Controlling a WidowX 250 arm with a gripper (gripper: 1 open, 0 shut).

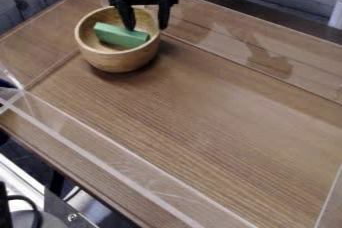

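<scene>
A round wooden bowl (pixel 118 58) sits at the upper left of the wooden table, holding a green block (pixel 123 35) that lies at a slant inside it. My black gripper (pixel 144 17) reaches down from the top edge over the bowl's back half, its two fingers apart and open, above and behind the green block, with the bowl's back right rim between them.
The table (pixel 214 132) is clear to the right and front of the bowl. A light grey wall runs along the back right. Dark objects and cables lie off the table's left edge at lower left.
</scene>
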